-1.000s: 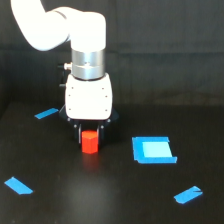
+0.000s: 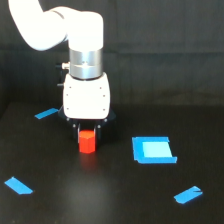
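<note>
A small red block (image 2: 87, 142) is at the left of the dark table, directly below the white arm's gripper (image 2: 87, 126). The gripper points straight down, and its dark fingertips are at the block's upper part. Against the dark background the fingers are hard to make out, so whether they grip the block or only stand around it cannot be told. Nor is it clear whether the block's underside touches the table. To the right lies a square of blue tape (image 2: 137, 157) with a pale light-blue middle (image 2: 157, 149).
Blue tape strips mark the table at the front left (image 2: 18, 186), front right (image 2: 188, 195) and back left (image 2: 46, 113). The dark table surface (image 2: 105, 190) is bare in front of the block and between it and the taped square. Dark curtain hangs behind.
The arm and gripper have shifted slightly left, and the red block has shifted slightly left with them. The tape marks have not moved.
</note>
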